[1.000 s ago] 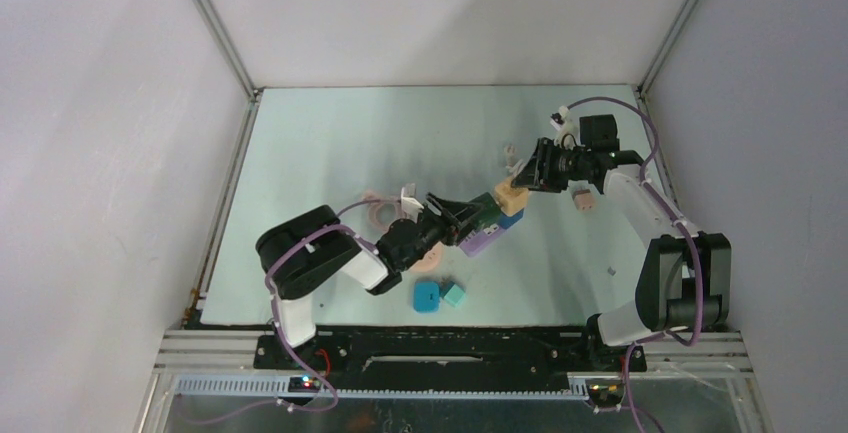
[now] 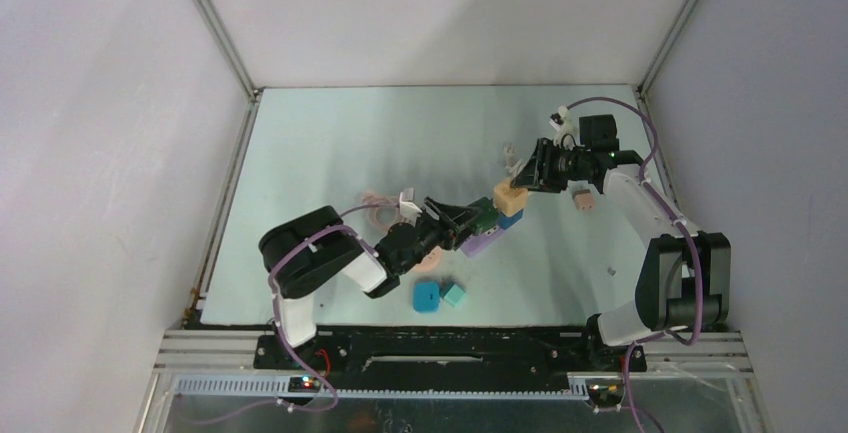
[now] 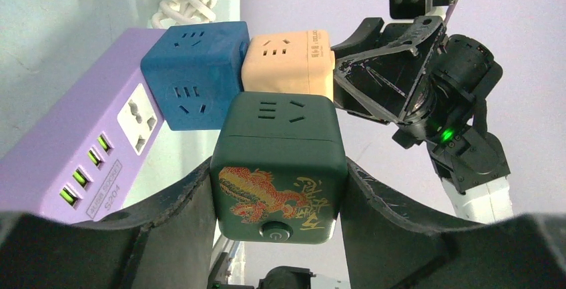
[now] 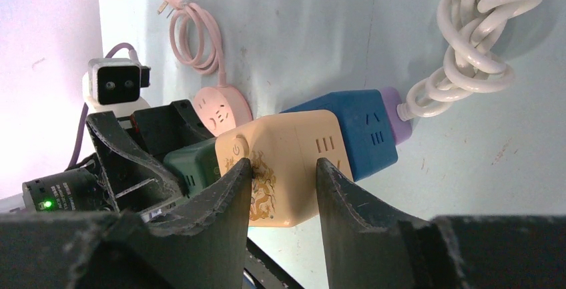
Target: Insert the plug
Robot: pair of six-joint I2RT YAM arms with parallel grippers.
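Note:
My left gripper [image 2: 468, 215] is shut on a green cube plug adapter [image 3: 277, 169] with a gold dragon print. My right gripper is shut on an orange cube adapter [image 4: 287, 135]; the two cubes are close together, seemingly touching. A blue cube adapter [image 3: 192, 75] sits on the purple power strip [image 3: 73, 142], beside the orange cube. The strip shows a socket and green USB ports in the left wrist view. Whether any prongs are inserted between the held cubes is hidden.
A white coiled cable [image 4: 480, 29] lies behind the strip. A pink round socket [image 4: 220, 105] with cable, a light blue block [image 2: 426, 296], a teal cube [image 2: 453, 295] and a small pink block [image 2: 583, 199] lie around. The table's back left is clear.
In the top view my left arm has shifted very slightly; the right arm and both held cubes look nearly unchanged.

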